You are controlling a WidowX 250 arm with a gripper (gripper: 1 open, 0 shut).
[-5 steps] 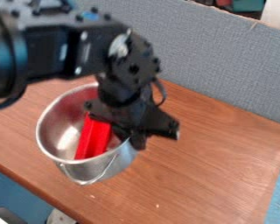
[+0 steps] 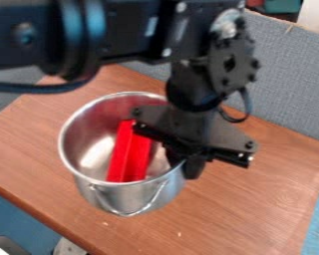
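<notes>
A shiny steel pot (image 2: 103, 189) with a wire handle stands on the wooden table, holding a red object (image 2: 128, 157) that looks like a plastic block or box. My black gripper (image 2: 182, 159) is over the right side of the pot, pointing down; its fingertips are largely hidden, so what lies between them does not show.
A grey padded wall (image 2: 289, 90) runs along the back. The wooden table (image 2: 255, 214) is clear to the right of the pot, with a blue tape strip (image 2: 318, 221) at the right edge. The table's edge is at lower left.
The arm and gripper have shifted right over the last second. The pot has also moved to the right, with the red object still inside.
</notes>
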